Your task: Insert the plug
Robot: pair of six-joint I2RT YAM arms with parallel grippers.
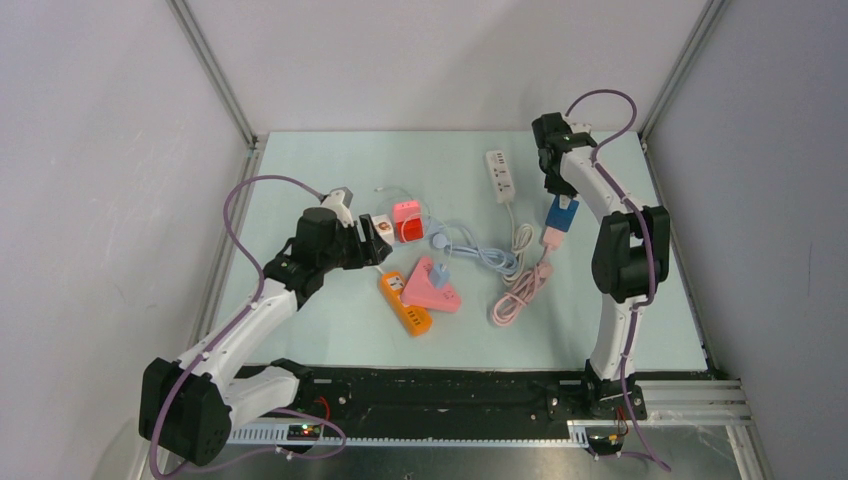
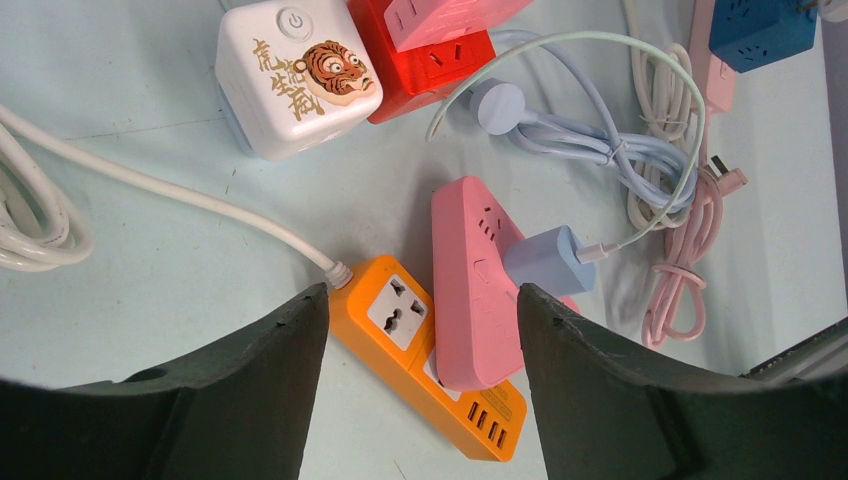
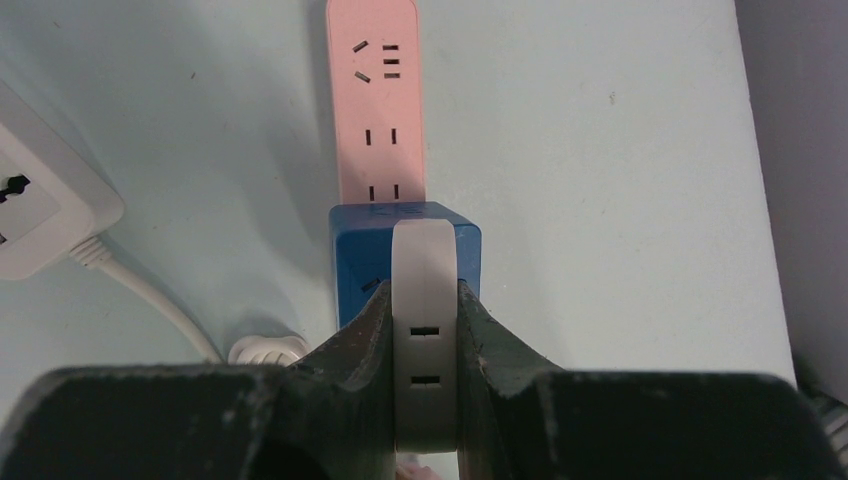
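Note:
A white charger with two slots in its end is clasped between the fingers of my right gripper. Right behind it stands a blue block on the pink power strip. In the left wrist view, dark prongs show between the white charger and the blue block; how deep they sit cannot be told. My left gripper hangs open and empty above the orange strip and the pink triangular strip, which has a pale blue plug on it.
A white strip lies left of the right gripper. Coiled cables fill the middle of the table. Near the left gripper sit a white cube and a red block. Bare table lies to the right of the pink strip.

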